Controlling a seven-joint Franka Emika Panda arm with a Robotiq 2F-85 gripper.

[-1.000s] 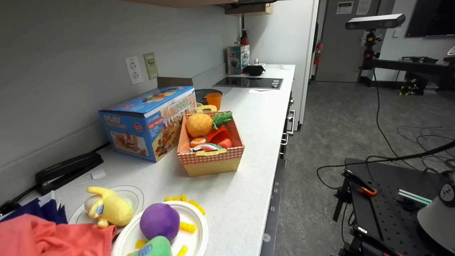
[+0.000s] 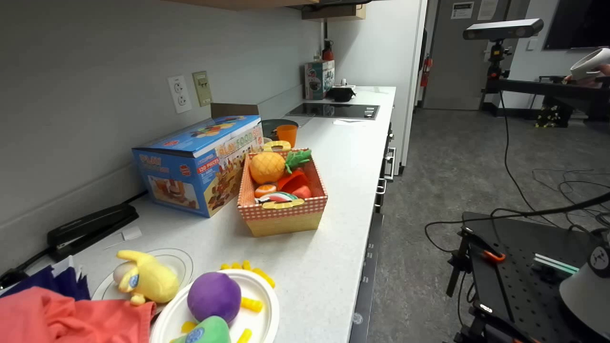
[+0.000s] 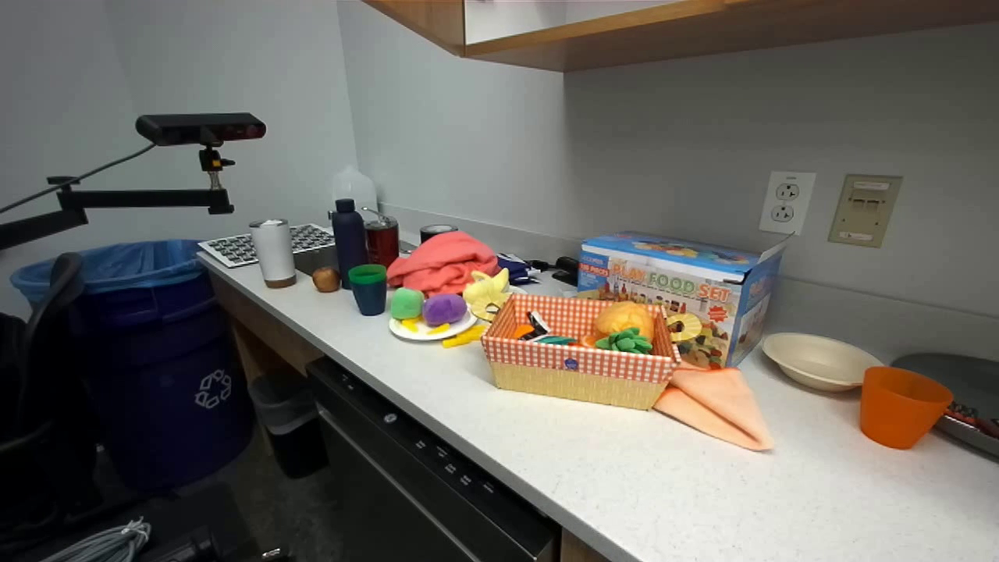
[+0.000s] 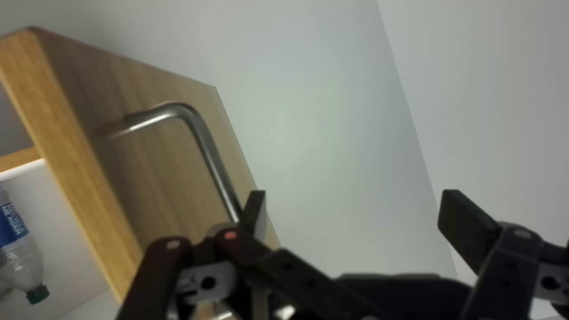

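In the wrist view my gripper is open, its two dark fingers wide apart with only pale wall behind the gap. A wooden cabinet door (image 4: pixel 154 160) stands swung out on the left, carrying a bent metal bar handle (image 4: pixel 205 143). The handle's lower stretch disappears behind my left finger (image 4: pixel 254 216). Whether that finger touches the handle, I cannot tell. Beyond the door's edge, a plastic bottle (image 4: pixel 24 256) with a green cap shows inside the white-walled cabinet. Neither exterior view shows the gripper.
On the counter are a checkered basket (image 2: pixel 286 224) of toy food, a blue play-food box (image 2: pixel 174 166), a plate (image 2: pixel 269 308) of plush toys and an orange cup (image 3: pixel 901 407). Wooden cabinets (image 3: pixel 599 51) overhang it. The counter's front right (image 3: pixel 655 487) is clear.
A white rounded object with a skin-coloured patch beside it has come further into exterior view 1 at the upper right. The counter's contents look the same.
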